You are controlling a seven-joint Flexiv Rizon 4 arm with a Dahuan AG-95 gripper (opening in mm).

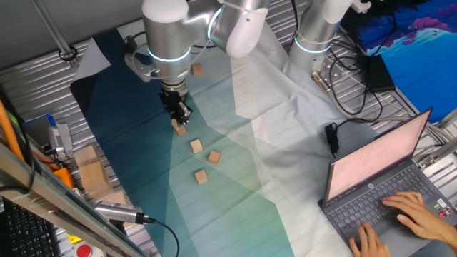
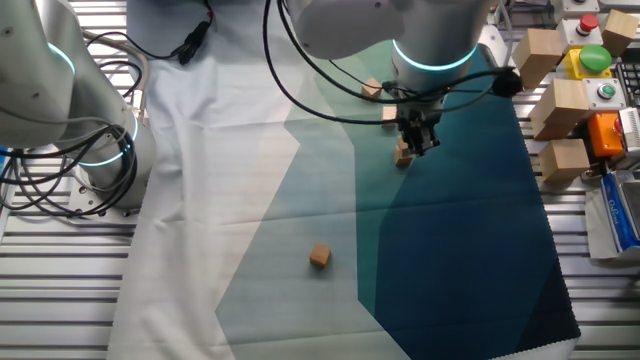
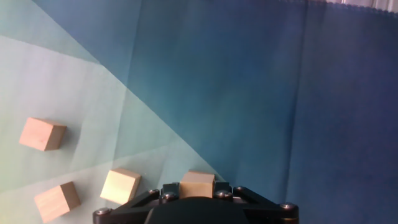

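My gripper (image 1: 183,114) points down over the dark blue and green cloth. In the wrist view a wooden cube (image 3: 198,185) sits between the two fingers, flush with them on both sides and square to them, so the gripper looks shut on it. Below the fingertips, wood (image 1: 180,130) shows close to the cloth; whether this is a second cube under the first is hard to make out. Three loose wooden cubes lie nearby: a pale one (image 1: 196,146), one to its right (image 1: 214,157) and one nearer the camera (image 1: 201,176).
Another wooden cube (image 2: 320,255) lies apart on the cloth. Larger wooden blocks (image 1: 93,178) stand off the cloth's edge. A laptop (image 1: 385,185) with a person's hands on it is at the right. Beyond the loose cubes, the cloth is largely clear.
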